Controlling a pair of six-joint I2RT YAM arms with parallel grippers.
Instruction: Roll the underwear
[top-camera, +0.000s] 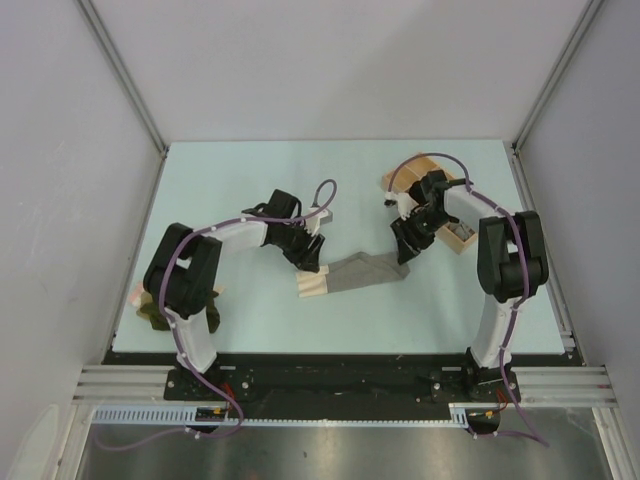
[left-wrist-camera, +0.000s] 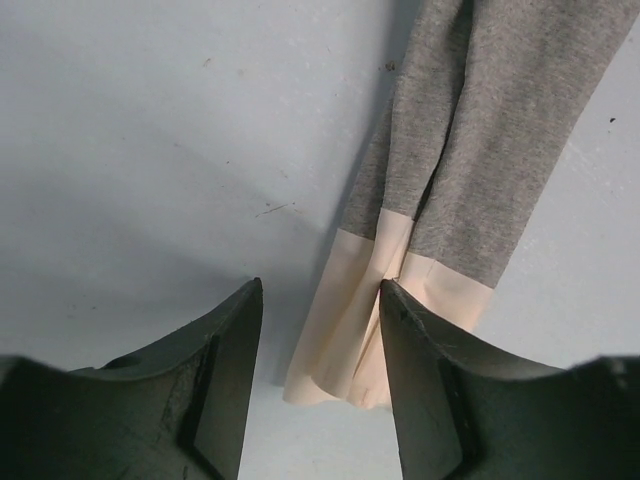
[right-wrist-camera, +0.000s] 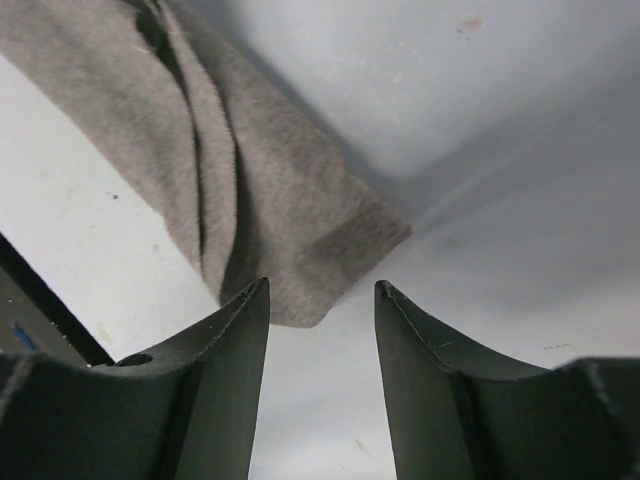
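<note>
Grey underwear with a cream band (top-camera: 360, 275) lies flat in a long strip on the table (top-camera: 340, 180). In the left wrist view the cream end (left-wrist-camera: 340, 330) is creased lengthwise, and my left gripper hangs over it, fingers part apart, the right fingertip at the cream folds. My right gripper stands open over the grey end (right-wrist-camera: 310, 240), which has a loose fold along one side. Whether either gripper touches the cloth is hard to tell.
A wooden divided box (top-camera: 460, 232) sits at the back right, partly behind the right arm. Olive and cream cloths (top-camera: 155, 312) lie at the front left. The table's middle back and front are clear.
</note>
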